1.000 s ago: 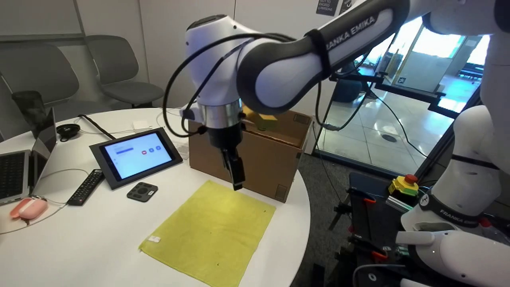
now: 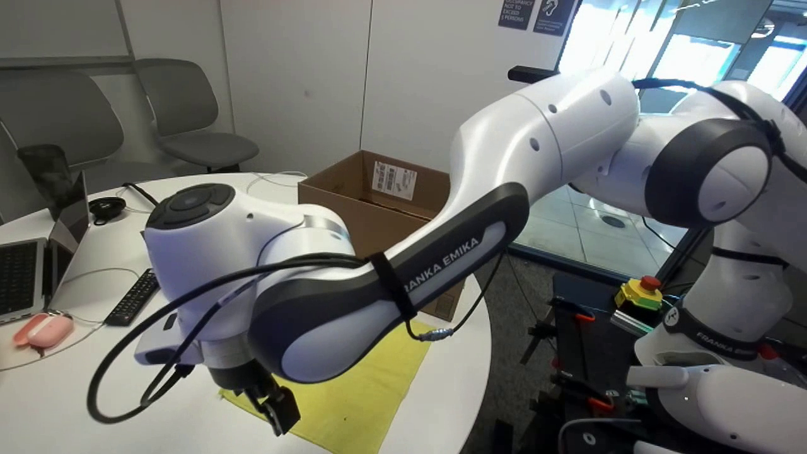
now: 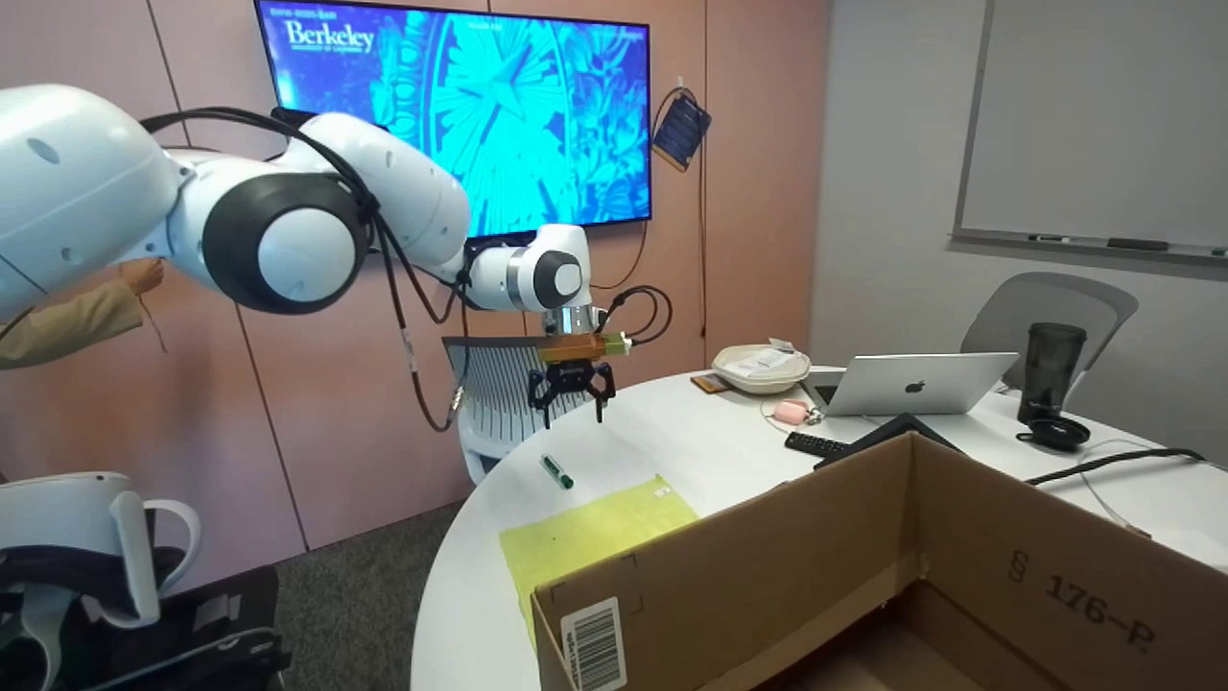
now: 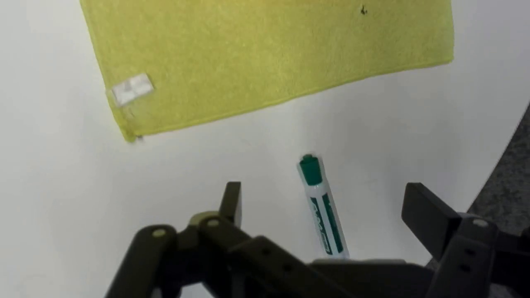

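Observation:
A white marker with a green cap (image 4: 323,213) lies on the bare white table, just off the edge of the yellow cloth (image 4: 268,54). In exterior view 2 the same marker (image 3: 557,471) appears small, near the table's rounded edge. My gripper is open and above the table, its fingers spread to either side of the marker in the wrist view, with nothing held. Exterior view 2 puts the gripper (image 3: 572,415) higher than the marker and clear of it. In exterior view 1 the gripper (image 2: 272,412) hangs beyond the cloth's near left part; the marker is not visible there.
An open cardboard box (image 3: 737,576) stands on the table beside the yellow cloth. A laptop (image 3: 921,384), a remote (image 3: 814,444), a pink case (image 3: 791,411) and a tumbler (image 3: 1050,369) occupy the other side. The table edge drops to the floor (image 4: 509,183) close to the right finger.
The arm has swung away from the box, lower and toward the near left in exterior view 1, past the cloth. It now covers the tablet there. The cloth and box have stayed put.

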